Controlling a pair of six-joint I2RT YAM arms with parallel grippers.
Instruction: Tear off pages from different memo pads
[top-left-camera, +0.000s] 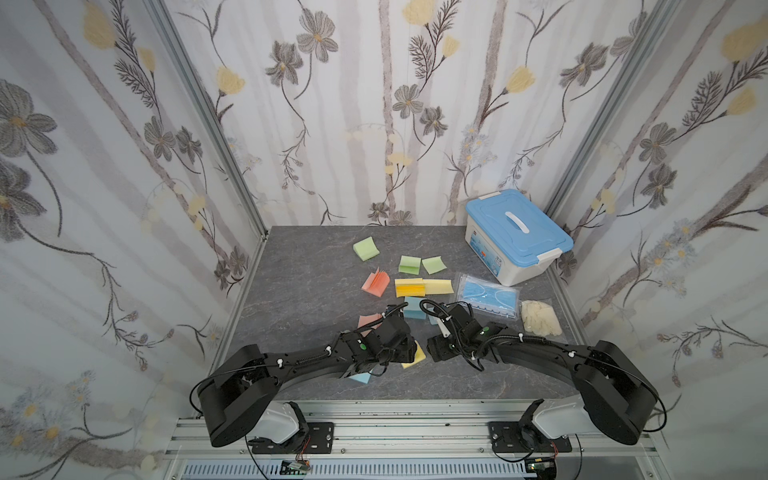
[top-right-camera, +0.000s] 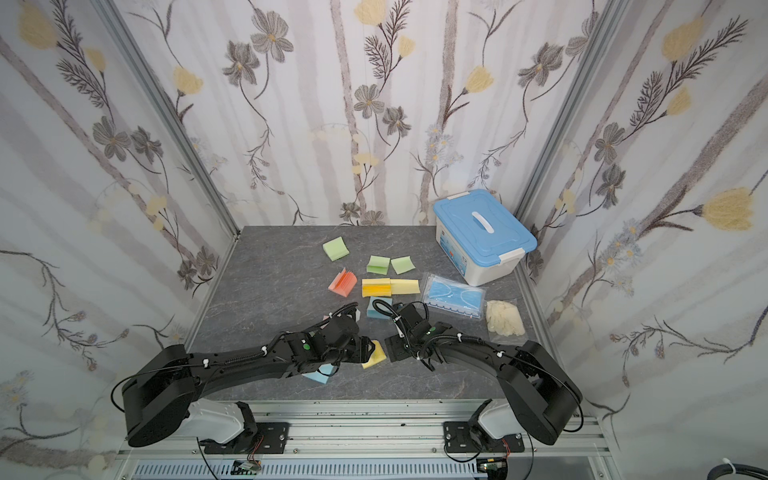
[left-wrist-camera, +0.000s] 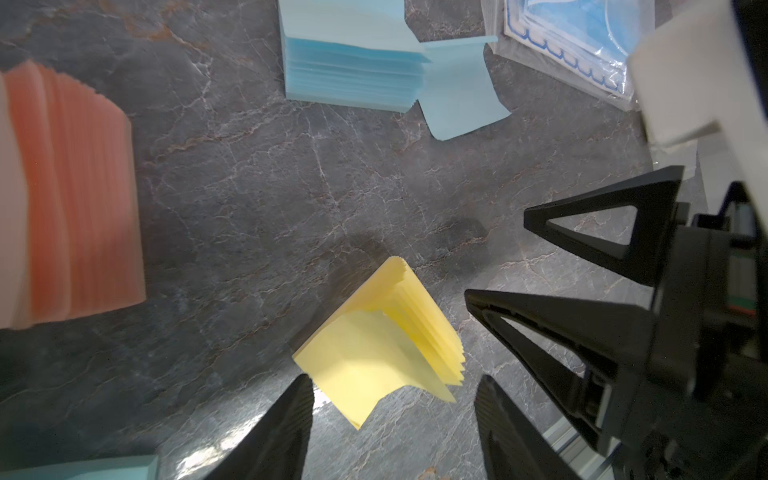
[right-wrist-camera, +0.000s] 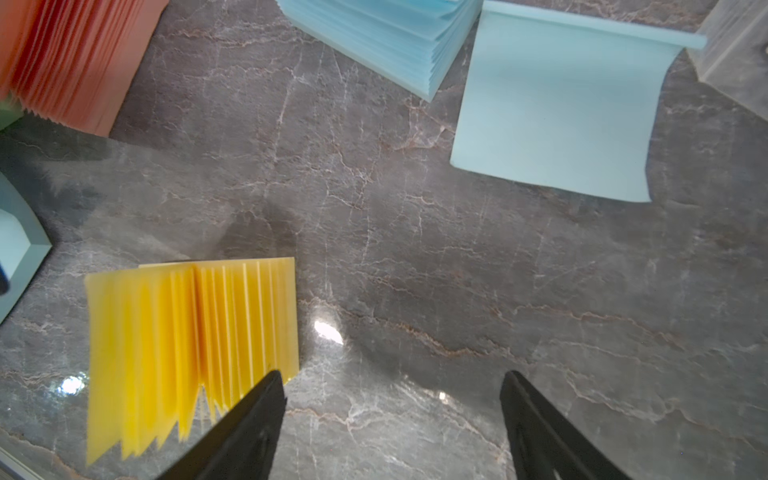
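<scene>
A fanned yellow memo pad lies on the front middle of the table, between my grippers. My left gripper is open above it, its tips either side of the pad's near part with nothing held. My right gripper stands part open just right of the pad, empty. Behind them are a blue pad with a loose blue sheet beside it and a pink pad. Farther back lie green pads, an orange-red pad and another yellow pad.
A blue-lidded box fills the back right. A bag of masks and a cream bundle lie right of the pads. The back left of the table is clear.
</scene>
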